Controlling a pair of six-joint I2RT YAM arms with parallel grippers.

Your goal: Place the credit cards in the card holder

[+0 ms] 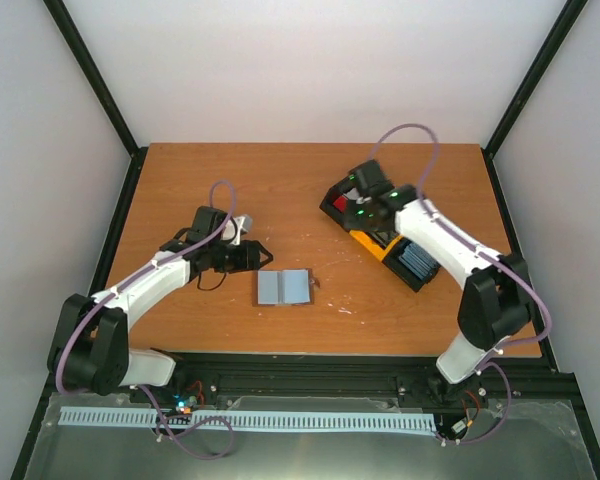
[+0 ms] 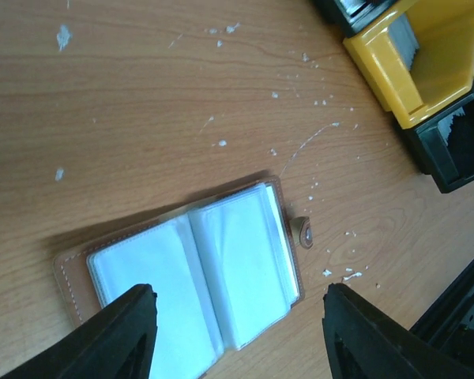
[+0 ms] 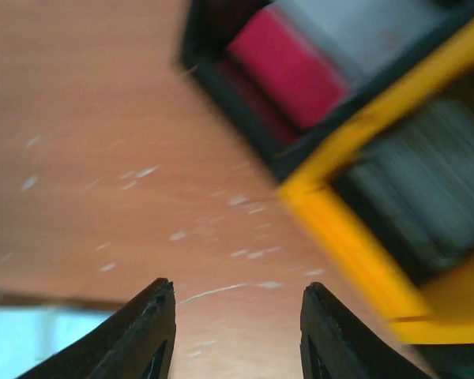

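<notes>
The card holder [image 1: 284, 287] lies open flat on the table, a brown cover with clear sleeves [image 2: 241, 253] showing in the left wrist view. Just above its left side, my left gripper [image 1: 263, 257] has its fingers spread, and the left wrist view shows only holder and table between them. My right gripper [image 1: 355, 215] is over the tray of bins at the right; its fingers [image 3: 154, 328] stand apart with bare table between. Cards stand in the bins: dark grey ones in the yellow bin [image 3: 363, 276], and red and grey ones [image 3: 288, 67] in a black bin.
A further black bin with bluish cards [image 1: 418, 262] adjoins the yellow one. White scuffs mark the wooden table [image 1: 210, 170]. The back left and the front right are clear.
</notes>
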